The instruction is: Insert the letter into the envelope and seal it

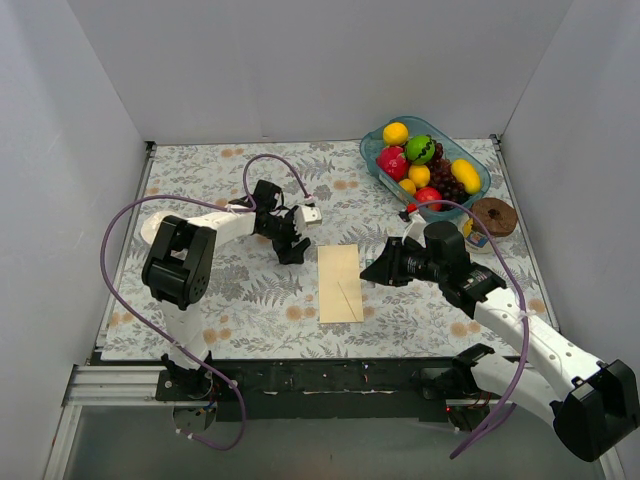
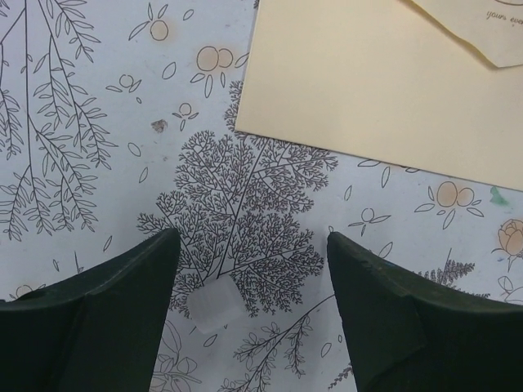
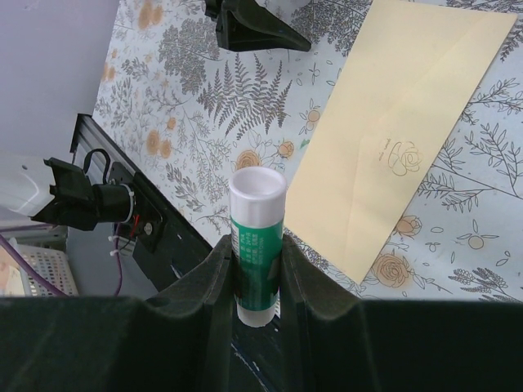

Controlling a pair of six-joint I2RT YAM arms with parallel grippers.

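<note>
The cream envelope lies flat in the middle of the table. Writing shows on a pointed flap in the left wrist view; a separate letter cannot be made out. My right gripper, at the envelope's right side, is shut on an upright green-and-white glue stick, its white end uppermost. Left of the envelope is my left gripper, its fingers apart and not gripping anything. A small white piece shows between those fingers, touching neither; whether it is a cap I cannot tell.
A teal basket of fruit stands at the back right. Beside it are a brown round object and a small yellow-labelled jar. The patterned tabletop is bare in front of the left gripper.
</note>
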